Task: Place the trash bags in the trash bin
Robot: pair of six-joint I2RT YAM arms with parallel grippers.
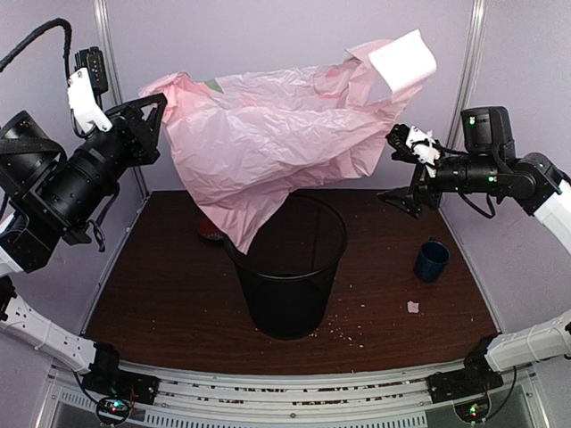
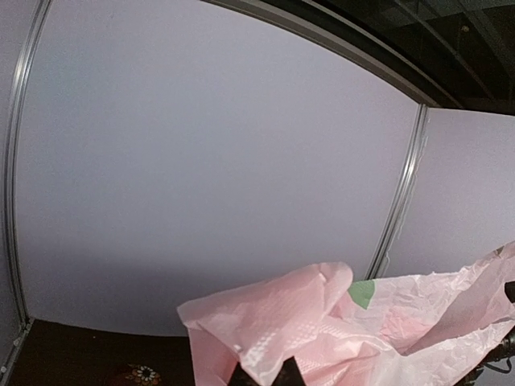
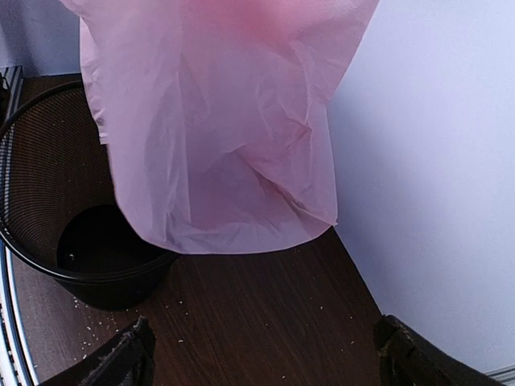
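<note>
A pink trash bag point(image 1: 277, 134) is spread wide in the air above the black mesh trash bin point(image 1: 287, 290). My left gripper point(image 1: 159, 105) is shut on the bag's left corner; in the left wrist view the pink film point(image 2: 282, 318) bunches over the fingertips. The bag's lower tip hangs in front of the bin's rear left rim. To the right of the bag, my right gripper point(image 1: 397, 169) stands open with nothing held. From the right wrist view, the bag's loose end point(image 3: 225, 177) hangs ahead of the parted fingers point(image 3: 133, 354), and the bin point(image 3: 96, 273) shows at left.
A blue mug point(image 1: 432, 260) and a small pink scrap point(image 1: 413, 307) are on the table's right side. Behind the bin, to the left, a red object point(image 1: 210, 228) is partly covered. Crumbs point(image 1: 343, 336) lie near the bin's base.
</note>
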